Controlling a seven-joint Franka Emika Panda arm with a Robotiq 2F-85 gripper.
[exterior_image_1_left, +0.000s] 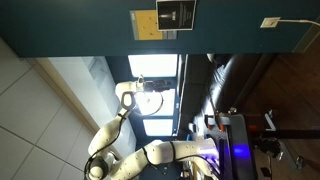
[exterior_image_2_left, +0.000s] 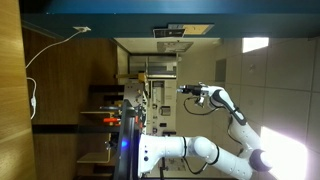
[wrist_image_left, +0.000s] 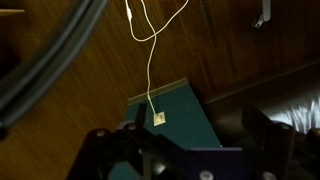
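The pictures are turned on their side. My gripper shows at the bottom of the wrist view, its two dark fingers standing well apart. It is open, and nothing shows between them except part of a teal wall far beyond. In exterior view 2 the gripper is held out in free air, away from the table and touching nothing that I can make out. Exterior view 1 has the gripper small and dark against bright windows.
A dark table carries small items, too blurred to name, beside the arm's base. A white cable runs from a wall outlet over the brown floor. Framed pictures hang on the teal wall.
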